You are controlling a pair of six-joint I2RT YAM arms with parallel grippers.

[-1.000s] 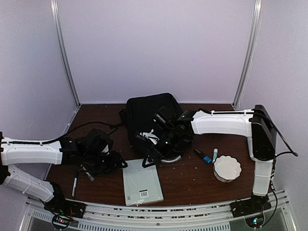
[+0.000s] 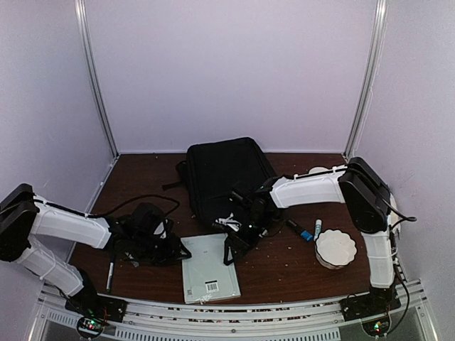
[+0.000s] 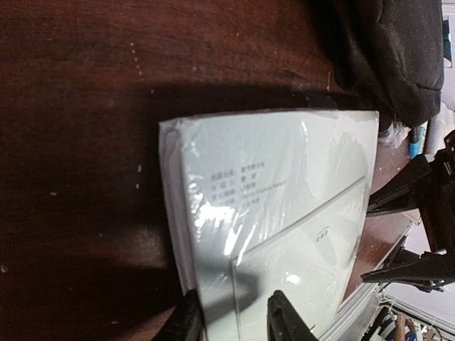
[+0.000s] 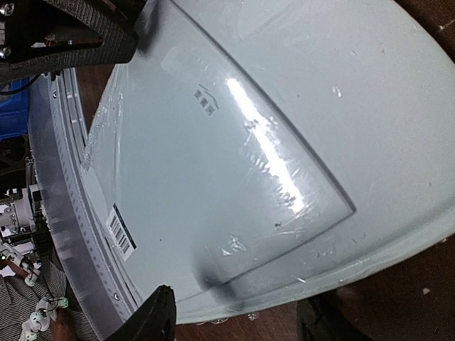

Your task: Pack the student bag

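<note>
A pale, plastic-wrapped book stack (image 2: 210, 273) lies flat at the front middle of the table, below the black bag (image 2: 227, 167). My left gripper is at the stack's left edge, fingers apart on either side of that edge in its wrist view. My right gripper is low at the opposite edge, its fingertips apart beside the stack's rim. Neither appears closed on the books. The top view partly hides both sets of fingertips.
A blue-capped marker (image 2: 298, 229), a light tube (image 2: 318, 227) and a scalloped white container (image 2: 335, 247) stand or lie to the right. A pen (image 2: 110, 277) lies front left. The front rail borders the stack.
Both arms have moved toward the book stack, the left one rightward and down, the right one down and rightward toward the stack's right edge. The stack looks unmoved.
</note>
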